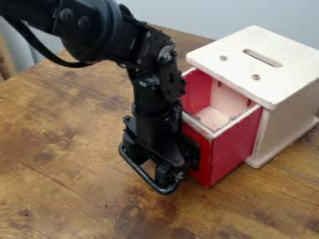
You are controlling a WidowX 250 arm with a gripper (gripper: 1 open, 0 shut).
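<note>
A white wooden box stands at the right with a red drawer pulled out at its left side; the drawer's inside shows pale wood and looks empty. My black gripper is low against the drawer's front, over the table, its lower parts in front of the red face. Whether its fingers are open or shut, or around a handle, is hidden by the gripper's own body.
The wooden table is clear to the left and in front. A pale wall stands behind the box.
</note>
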